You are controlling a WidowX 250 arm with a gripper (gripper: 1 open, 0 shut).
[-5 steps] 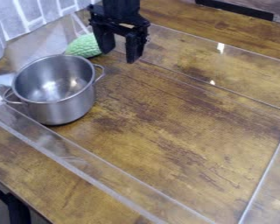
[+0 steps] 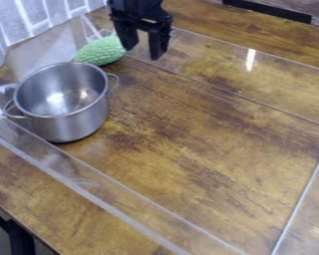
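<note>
My gripper (image 2: 141, 38), dark and small in the view, hangs at the top centre, above and right of a pale green, textured oblong object (image 2: 99, 52). Its fingers are open. A steel pot (image 2: 61, 112) with two side handles stands at the left, in front of the green object, and looks empty inside.
The wooden table (image 2: 202, 149) is clear across the middle and right. Clear panel edges cross it at the right and lower left. A pale, crumpled sheet lies behind the pot at the upper left.
My gripper has moved back, up in the view, uncovering more of the green object. The pot has stayed in place.
</note>
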